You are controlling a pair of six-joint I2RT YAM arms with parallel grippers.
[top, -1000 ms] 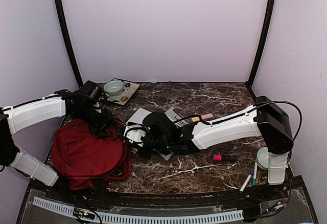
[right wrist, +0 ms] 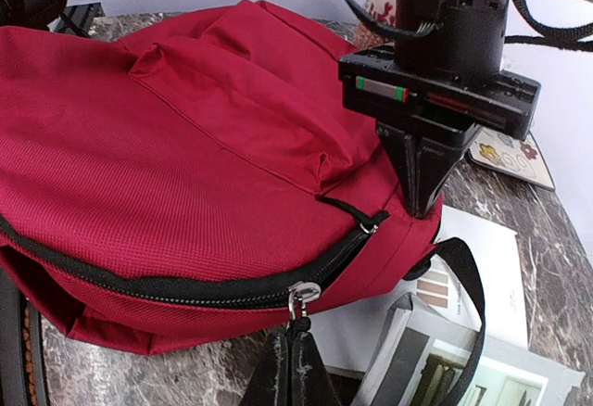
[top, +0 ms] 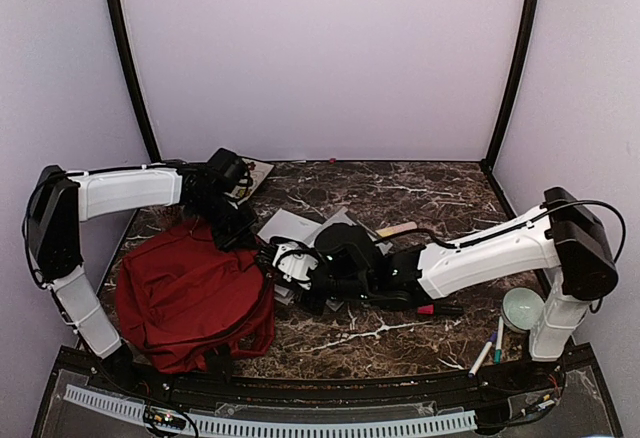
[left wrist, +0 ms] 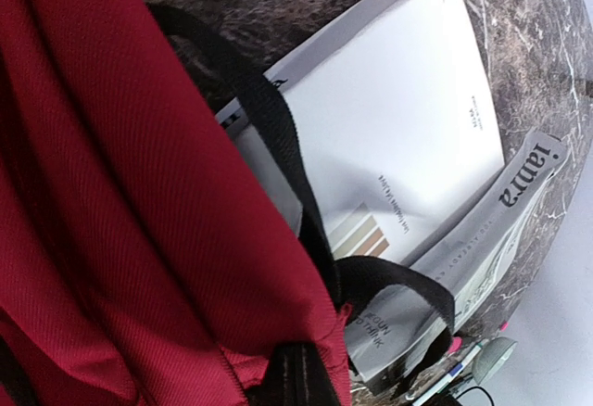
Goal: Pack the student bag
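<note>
The red bag (top: 190, 293) lies at the left of the table, its black zipper (right wrist: 204, 297) along the near edge. My left gripper (top: 248, 245) is shut on the bag's fabric at the zipper's end; its fingers (right wrist: 422, 193) press into the red cloth there. In the right wrist view, my right gripper is shut on the small cord of the zipper pull (right wrist: 301, 297). A dark gap shows beneath the zipper farther left. Under a black strap (left wrist: 269, 109) lie a white book (left wrist: 408, 100) and a grey book lettered "ianra" (left wrist: 463, 248), partly hidden.
A patterned mat (top: 258, 176) lies behind my left arm, and a mug (right wrist: 378, 7) stands beyond the bag. At the right are a pink-ended marker (top: 440, 309), pens (top: 483, 352) and a pale bowl (top: 522, 308). The table's back middle is clear.
Both arms have shifted to the right, and the bag and the books have slid right with them. My left arm now covers the bowl on the mat.
</note>
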